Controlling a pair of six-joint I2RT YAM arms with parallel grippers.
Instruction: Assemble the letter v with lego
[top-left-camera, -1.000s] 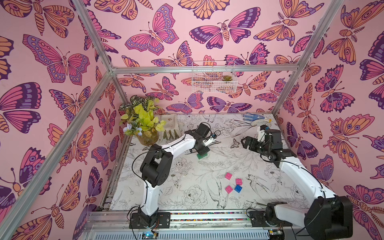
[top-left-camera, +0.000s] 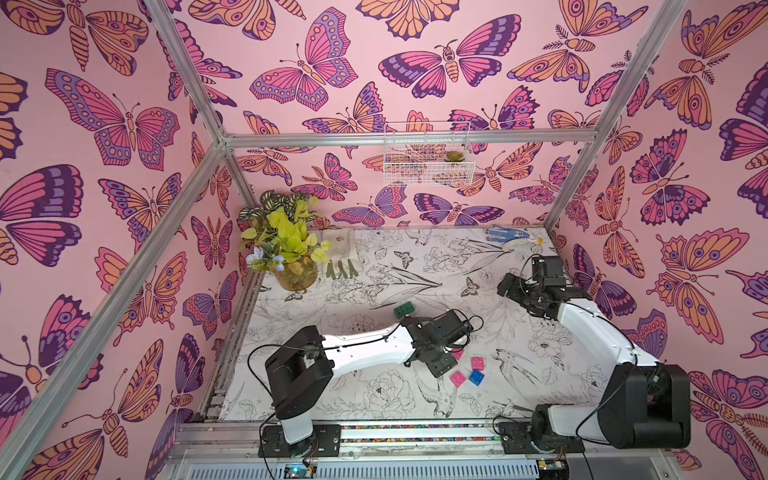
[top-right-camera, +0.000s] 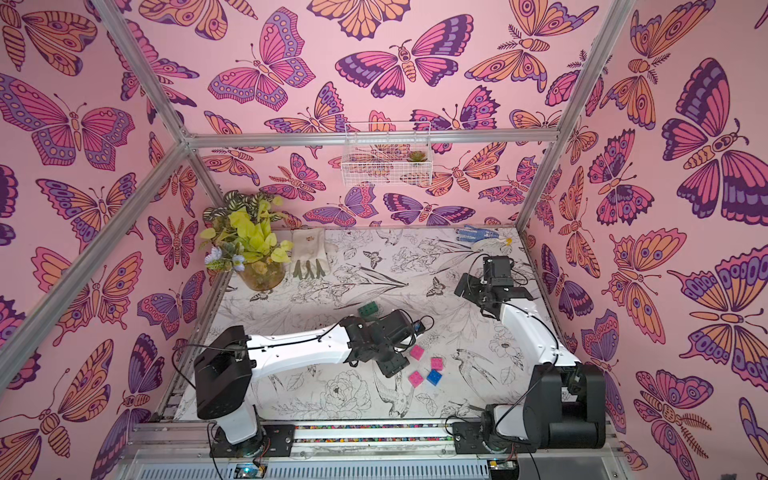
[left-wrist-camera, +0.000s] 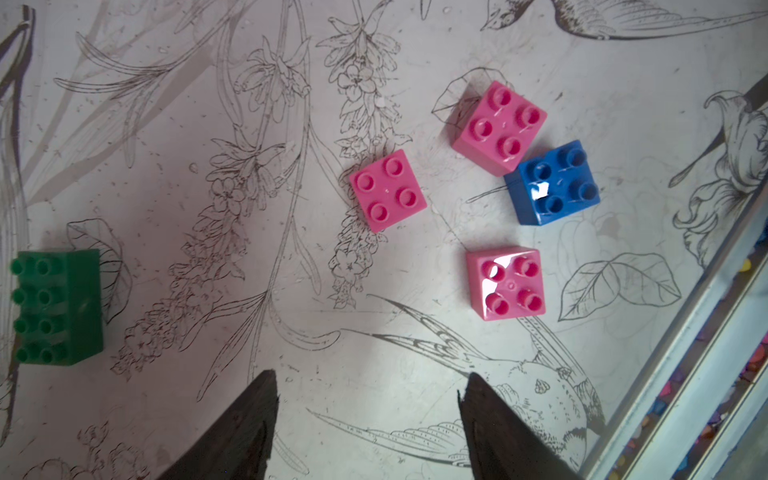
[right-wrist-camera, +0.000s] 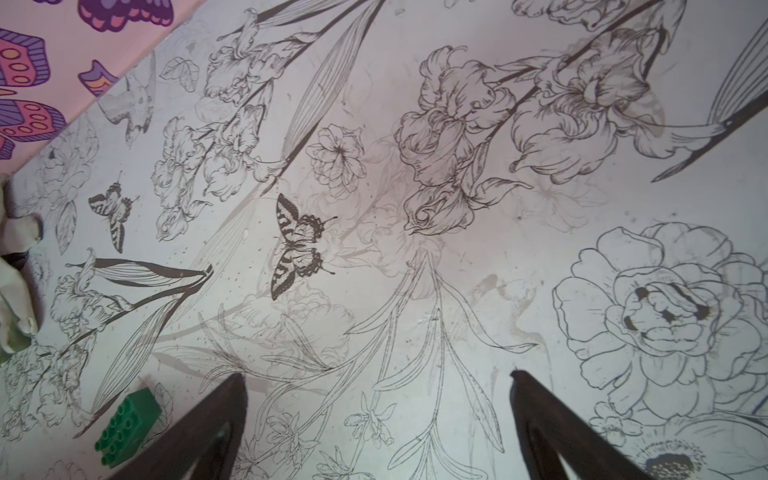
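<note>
Three pink bricks lie loose on the mat; in the left wrist view they are the single pink brick (left-wrist-camera: 388, 190), the pink brick (left-wrist-camera: 500, 128) touching the blue brick (left-wrist-camera: 553, 184), and the pink brick (left-wrist-camera: 505, 282) below. A longer green brick (left-wrist-camera: 57, 307) lies apart at the left, also visible from above (top-left-camera: 405, 309). My left gripper hovers over the mat near the pink bricks, fingers parted and empty. My right gripper stands open above bare mat at the right, the green brick (right-wrist-camera: 128, 427) far to its left.
A potted plant (top-left-camera: 296, 274) and pale gloves (top-left-camera: 341, 244) occupy the back left. Blue gloves (top-left-camera: 507, 233) lie at the back right. A channel of loose bricks (left-wrist-camera: 728, 352) runs along the front rail. The central mat is mostly clear.
My left arm has swung from over the green brick toward the front right, near the pink bricks, uncovering the green one. My right gripper has shifted slightly to the right.
</note>
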